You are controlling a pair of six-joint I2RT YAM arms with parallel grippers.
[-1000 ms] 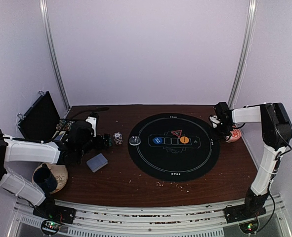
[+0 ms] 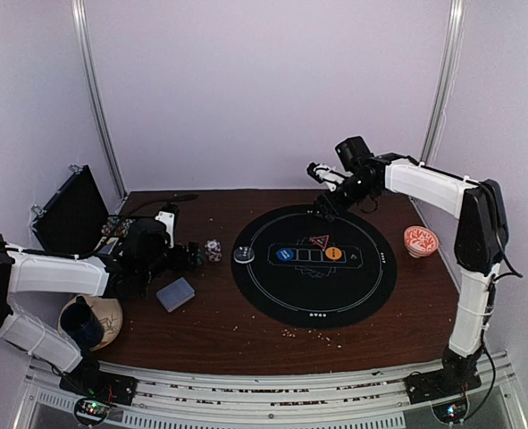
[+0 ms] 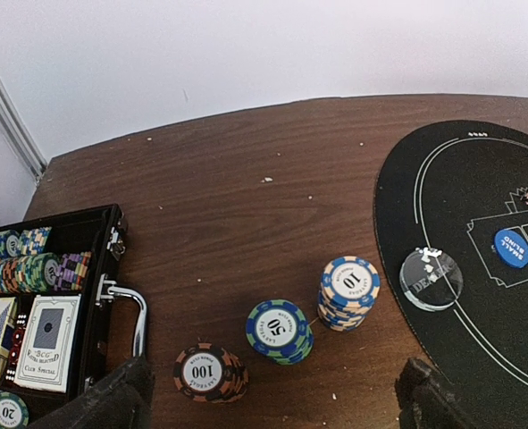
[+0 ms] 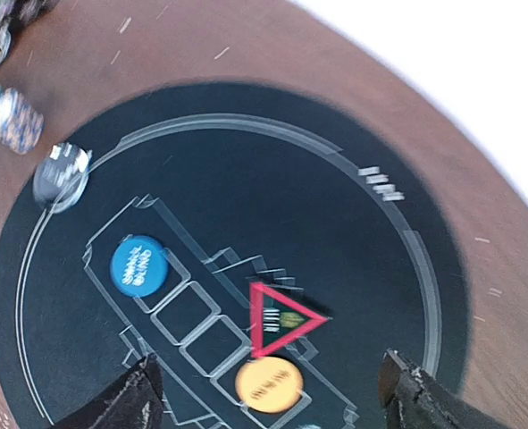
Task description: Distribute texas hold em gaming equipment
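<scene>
A black poker mat holds a clear dealer puck, a blue small blind button, a yellow button and a red triangle marker. Left of it stand chip stacks marked 10, 50 and 100. The open chip case holds chips, cards and dice. My left gripper is open beside the case, above the table near the stacks. My right gripper hangs open above the back of the mat, nothing between its fingers.
A red patterned bowl sits at the right. A blue translucent box lies front left, and a dark mug stands on a round board at the near left. The table's front middle is mostly clear, with small crumbs.
My right arm has risen and moved leftward from the red bowl to above the mat's back, uncovering the bowl. The left arm and the objects look unchanged.
</scene>
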